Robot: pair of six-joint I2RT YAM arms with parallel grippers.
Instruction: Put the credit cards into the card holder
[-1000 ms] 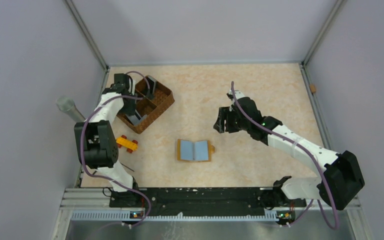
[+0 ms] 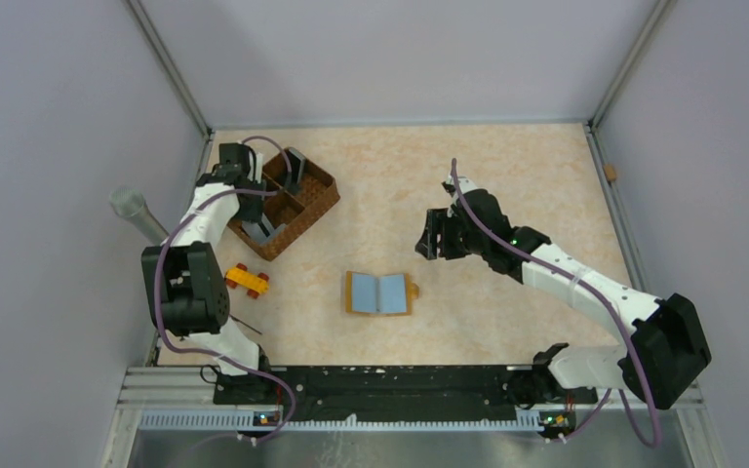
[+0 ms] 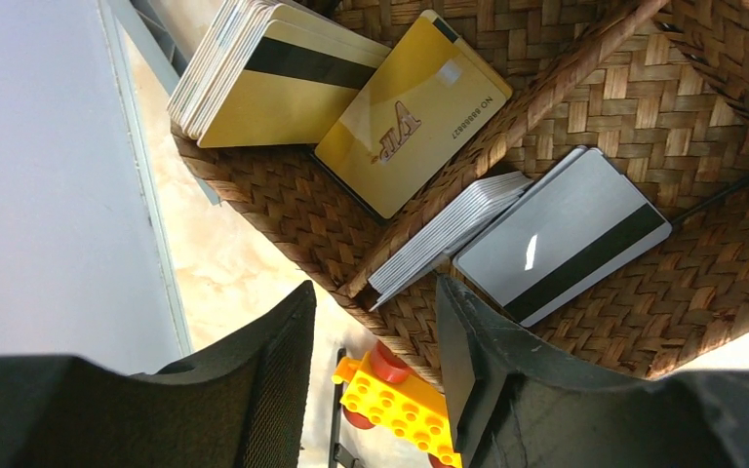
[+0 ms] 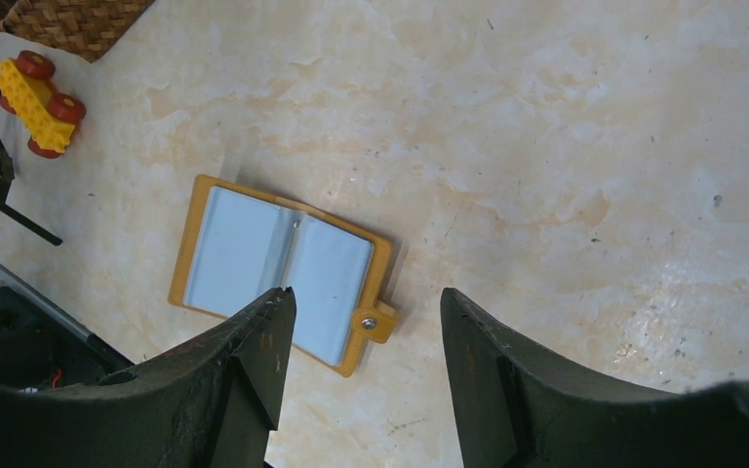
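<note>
A woven basket (image 2: 307,219) with dividers stands at the back left. In the left wrist view it holds gold cards (image 3: 410,107), a stack of gold cards (image 3: 273,97), white cards (image 3: 449,229) and a silver card (image 3: 556,234). My left gripper hangs open over it, nothing between its fingers. The open card holder (image 2: 378,292), tan with pale blue inner panels, lies front centre. My right gripper stands open above the table, to the right of and behind the holder, empty.
A yellow toy car (image 2: 247,280) with red wheels lies front left, near a dark rod-like object (image 4: 0,166). A pale cylinder (image 2: 132,205) is at the far left. The middle and right of the table are otherwise clear.
My left arm has shifted very slightly over the basket since a second ago. The right arm, basket and card holder have not visibly moved.
</note>
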